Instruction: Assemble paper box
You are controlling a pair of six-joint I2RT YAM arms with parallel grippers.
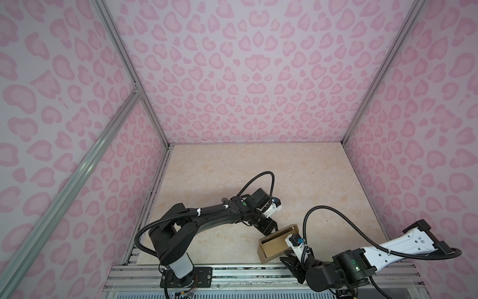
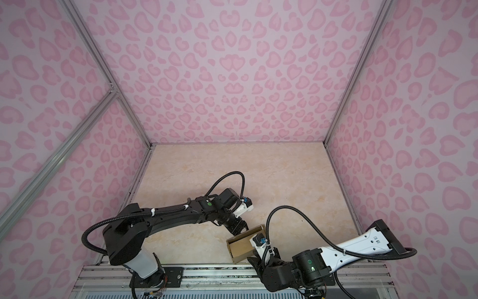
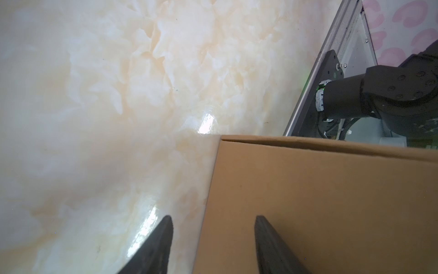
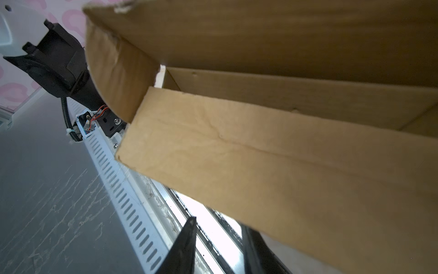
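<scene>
A brown cardboard box lies open at the front edge of the table, angled, between the two grippers. My left gripper is at the box's far side; in its wrist view the fingers are parted beside a cardboard wall, with nothing visibly held. My right gripper is at the near right end. Its wrist view shows parted fingers below a projecting flap, with another raised panel above.
The cream tabletop is clear behind and beside the box. Metal rails run along the front edge, close under the box and right gripper. Patterned walls enclose the back and sides.
</scene>
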